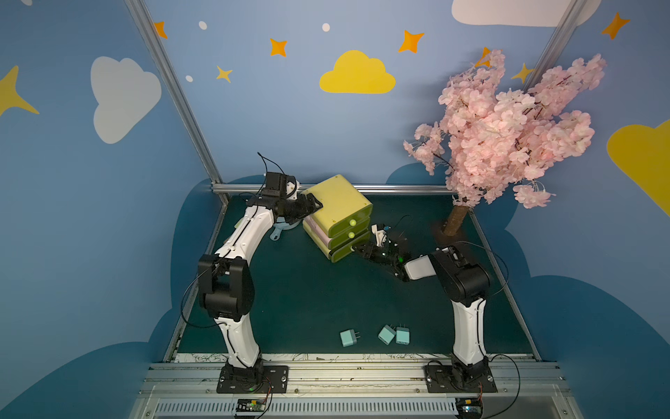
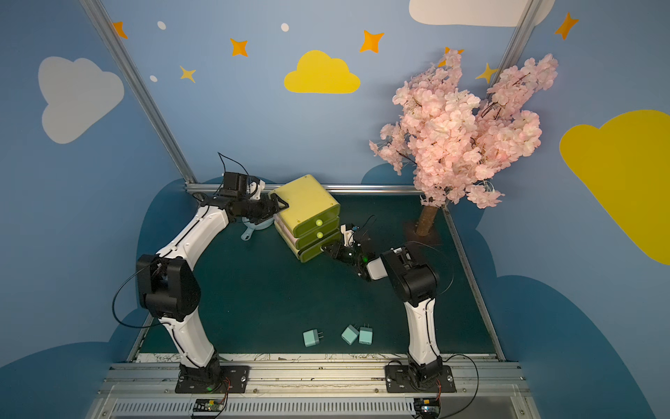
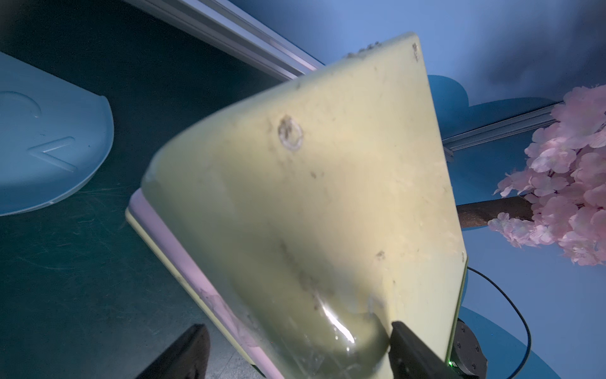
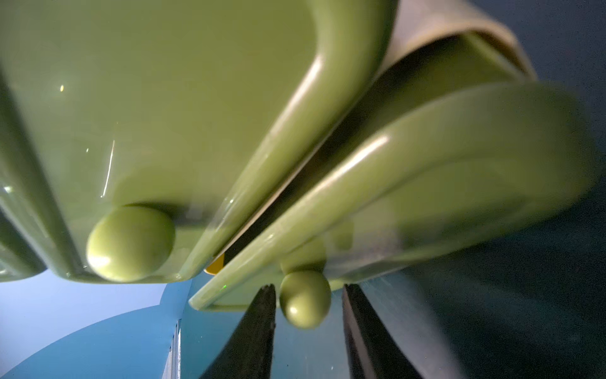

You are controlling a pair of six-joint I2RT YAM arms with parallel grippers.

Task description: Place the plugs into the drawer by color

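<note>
A three-tier green-and-yellow drawer unit (image 1: 335,202) stands at the back middle. My left gripper (image 1: 315,203) is on its yellow top's left side, fingers apart around a corner in the left wrist view; whether it grips cannot be told. My right gripper is at the bottom drawer's round knob (image 4: 303,293), which sits between its fingertips; contact is unclear from the wrist view. Several mint plugs (image 1: 348,338) lie near the front edge, right of centre.
A blue scoop-like object (image 2: 247,230) lies left of the drawers, partly under the left arm. A pink blossom tree (image 1: 453,223) stands at the back right. The middle of the table is clear.
</note>
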